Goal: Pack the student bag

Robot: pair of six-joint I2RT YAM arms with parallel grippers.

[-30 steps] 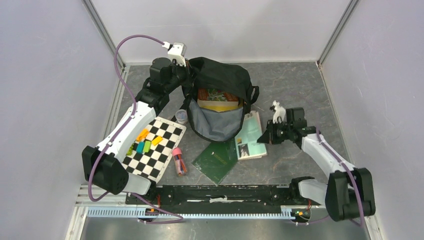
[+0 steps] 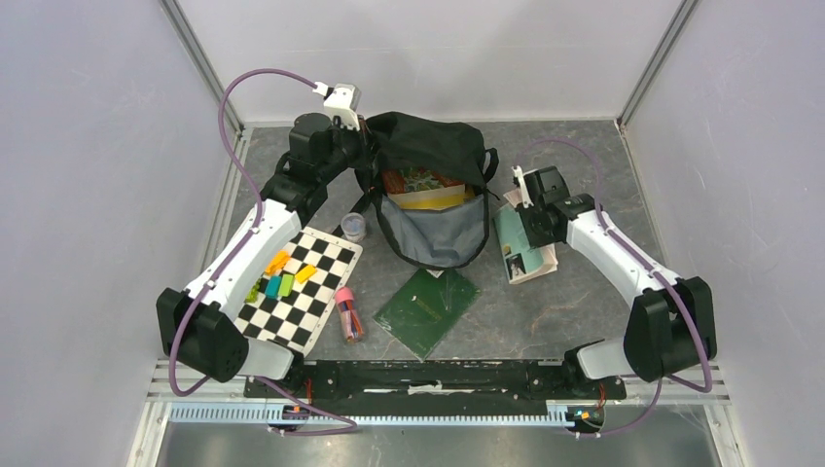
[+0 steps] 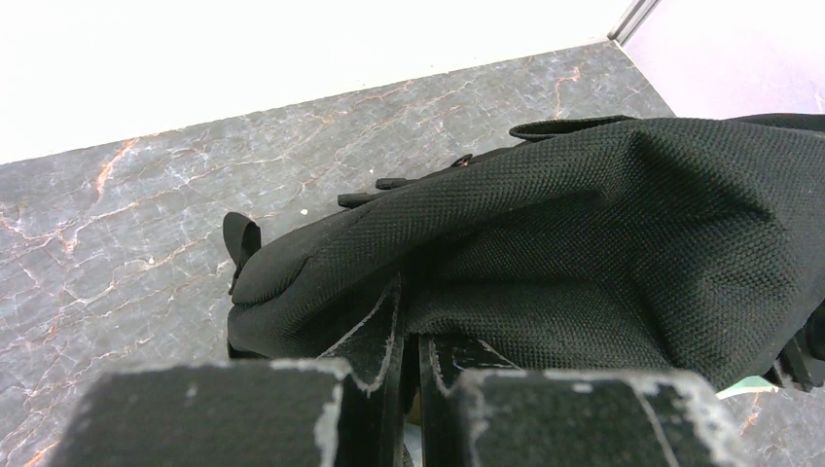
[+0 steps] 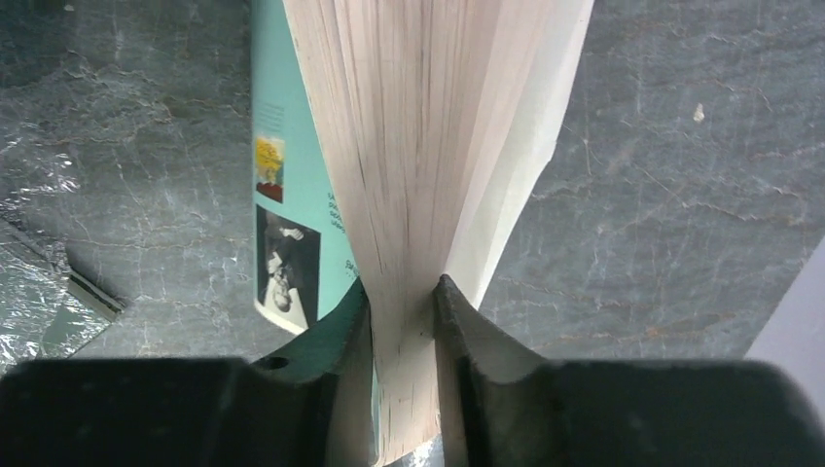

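Observation:
The black bag (image 2: 428, 146) lies with its mouth toward me, books (image 2: 428, 193) inside. At its upper left edge, my left gripper is shut on the black fabric of the bag (image 3: 525, 233). To the right of the bag, a teal-covered book (image 2: 516, 243) is with my right gripper (image 2: 530, 219). In the right wrist view, the book's cream pages (image 4: 399, 195) run between the fingers, which bear on both sides of it. A green booklet (image 2: 428, 309) lies flat in front of the bag.
A checkered board (image 2: 316, 277) with colored blocks (image 2: 286, 285) is at front left. Near it are a pink-capped bottle (image 2: 348, 316) and a small clear jar (image 2: 353, 227). Bare floor surrounds the book at right.
The right gripper and teal book went from beside the bag toward the upper right. The bag's front shifted slightly. My left arm stayed at the bag's edge.

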